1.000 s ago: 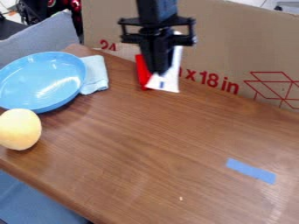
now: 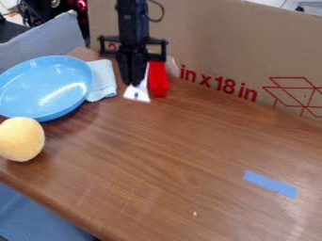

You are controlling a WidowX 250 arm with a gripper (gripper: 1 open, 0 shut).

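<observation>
My black gripper (image 2: 134, 77) is low at the back left of the wooden table, between a folded light-blue cloth (image 2: 101, 81) and a red object (image 2: 158, 81) by the cardboard wall. A white item (image 2: 137, 93) hangs at its fingertips; whether the fingers are shut on it is too small to tell. A blue plate (image 2: 43, 89) lies at the left, and a pale yellow round object (image 2: 21, 139) sits in front of it.
The cardboard wall (image 2: 239, 52) runs along the back. The middle and right of the table (image 2: 189, 179) are clear apart from a strip of blue tape (image 2: 269, 184).
The gripper and the white item have moved left and away from the camera, and lower in the view, uncovering more of the red object.
</observation>
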